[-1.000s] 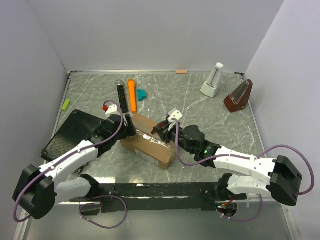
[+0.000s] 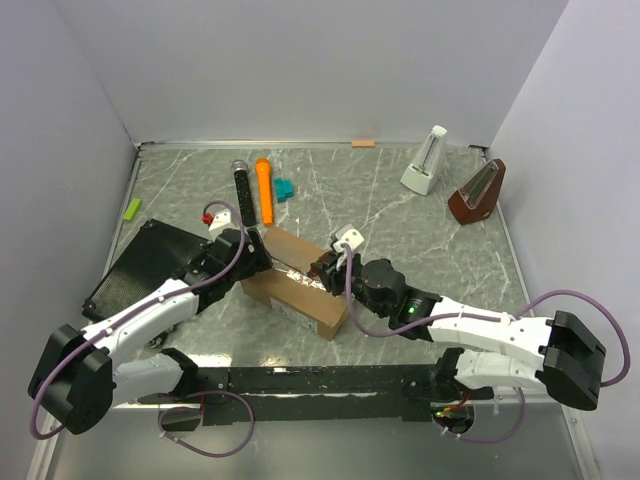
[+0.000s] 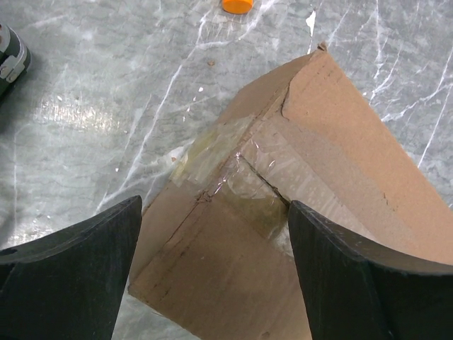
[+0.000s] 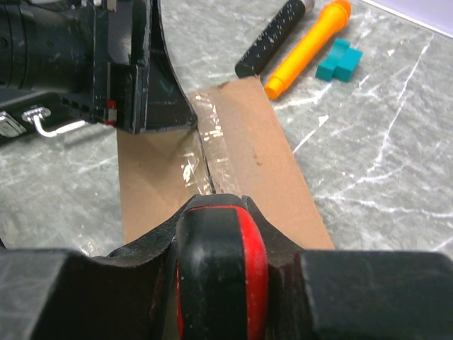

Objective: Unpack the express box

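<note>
The cardboard express box (image 2: 295, 305) lies between my arms, clear tape (image 3: 248, 191) along its top seam, which shows a slit near one end. My left gripper (image 2: 259, 252) stands open at the box's left end, its fingers either side of a corner in the left wrist view. My right gripper (image 2: 325, 268) is over the seam, shut on a black-and-red tool (image 4: 219, 269), whose lower end is hidden.
Behind the box lie a black microphone (image 2: 242, 190), an orange microphone (image 2: 264, 190) and a teal block (image 2: 283, 189). Two metronomes (image 2: 425, 160) stand back right. A black case lies left. The right middle is clear.
My right gripper has shifted slightly over the box, with small turns of its wrist. The left arm and the box look unchanged.
</note>
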